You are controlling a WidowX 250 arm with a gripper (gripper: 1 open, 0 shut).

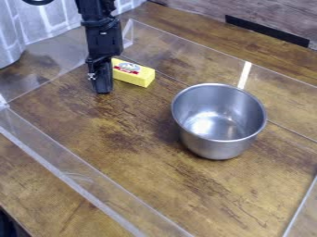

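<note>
My black gripper (103, 81) reaches down to the wooden tabletop at the upper left, its tips low beside the left end of a yellow box (133, 76) with red and white print. It looks shut, with nothing seen between its fingers, though the tips are small and dark. A steel bowl (218, 120) stands to the right.
The wooden table (148, 185) is clear across its front and middle. Clear strips or panels edge the left and right sides, and a pale crumpled covering (31, 28) is at the back left.
</note>
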